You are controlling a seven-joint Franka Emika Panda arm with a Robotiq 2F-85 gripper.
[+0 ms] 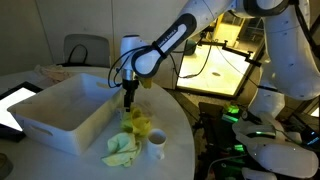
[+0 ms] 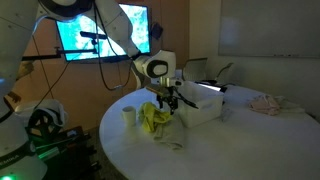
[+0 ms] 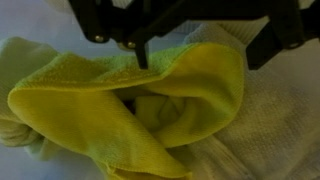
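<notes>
A crumpled yellow cloth (image 1: 139,124) lies on the white table, and a pale green cloth (image 1: 122,150) is spread beside it. My gripper (image 1: 128,106) is above the yellow cloth, close to the white box. In the wrist view, the gripper's (image 3: 203,52) two dark fingers stand wide apart, with nothing held. The yellow cloth (image 3: 110,120) fills the middle of that view and has a deep fold in it. From the other side, the yellow cloth (image 2: 154,118) shows bunched up, with the pale cloth (image 2: 166,141) flat in front of it.
A large white open box (image 1: 55,137) stands right behind the cloths. A white cup (image 1: 157,146) is to their right, near the table's edge. Another pinkish cloth (image 2: 268,104) lies farther off. Much of the table (image 2: 240,150) is bare.
</notes>
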